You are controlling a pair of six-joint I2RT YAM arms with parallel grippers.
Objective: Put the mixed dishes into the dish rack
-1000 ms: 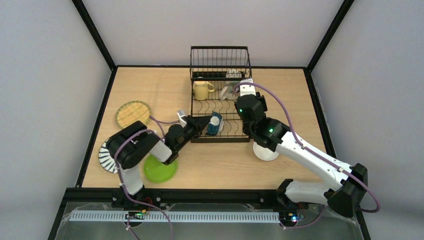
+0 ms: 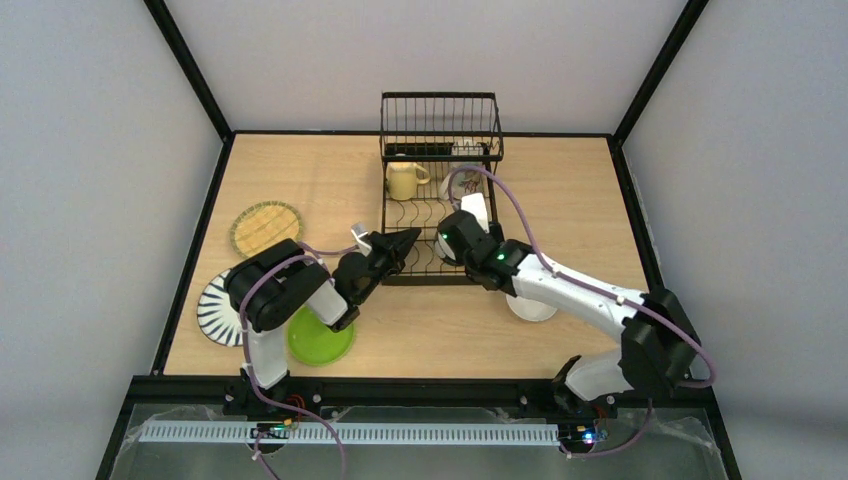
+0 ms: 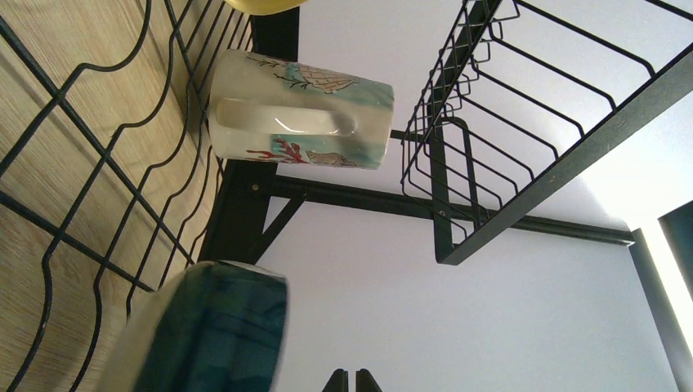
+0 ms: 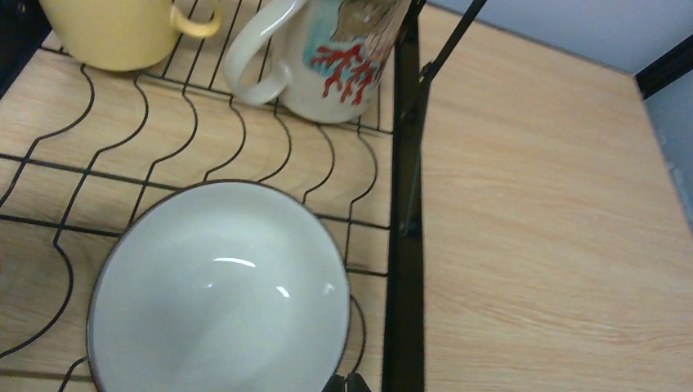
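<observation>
A blue bowl (image 3: 212,327) with a white inside (image 4: 221,286) sits in the front part of the black dish rack (image 2: 435,281); the right arm mostly covers it from above. My left gripper is shut beside this bowl, with nothing visible between its fingers. Near the bowl's right rim is my right gripper, also shut and empty; whether it touches the rim I cannot tell. Behind stand a yellow mug (image 2: 402,181) and a coral-patterned mug (image 3: 298,110). On the table are a white dish (image 2: 531,308), a green plate (image 2: 322,342), a striped plate (image 2: 216,312) and a yellow woven-look plate (image 2: 266,229).
The rack's upper shelf (image 2: 440,120) rises over its back end. Bare tabletop (image 2: 570,200) lies to the rack's right. The left arm (image 2: 268,290) extends above the striped and green plates.
My right arm has swung left and toward the front, from the rack's right side to over the blue bowl, now mostly hidden from above. The left gripper has barely moved.
</observation>
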